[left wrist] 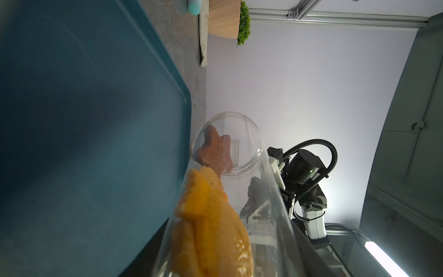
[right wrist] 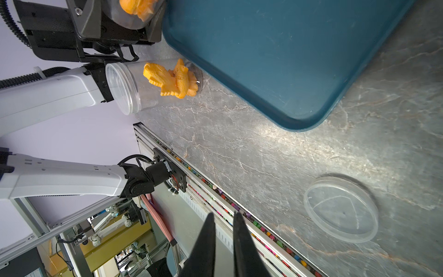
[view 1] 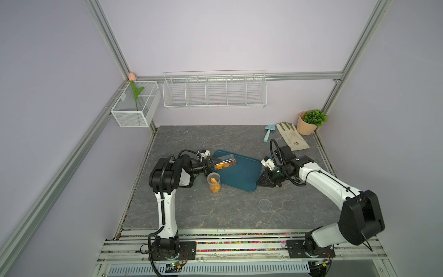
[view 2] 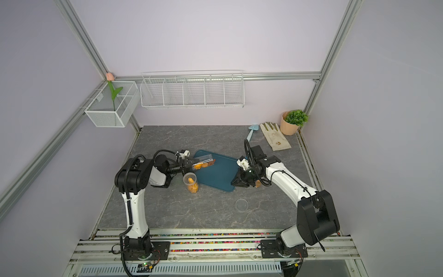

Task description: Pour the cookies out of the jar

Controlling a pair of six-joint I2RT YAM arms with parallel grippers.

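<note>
A clear jar (view 1: 227,161) with orange cookies and a brown star-shaped one lies tilted over the blue tray (view 1: 240,177), my left gripper (view 1: 211,164) shut on it; the left wrist view shows the cookies inside (left wrist: 207,221). A second jar (view 1: 214,183) with orange cookies stands with its lid on in front of the tray's left part. My right gripper (view 1: 261,182) is at the tray's right end, its two dark fingertips (right wrist: 208,233) close together, with nothing visible between them. A clear lid (right wrist: 340,207) lies on the table near the tray's front right.
At the back right are a small blue trowel (view 1: 268,131), gloves (view 1: 291,136) and a potted plant (view 1: 310,122). Wire baskets (view 1: 214,92) hang on the back and left walls. The table's back left and front are mostly clear.
</note>
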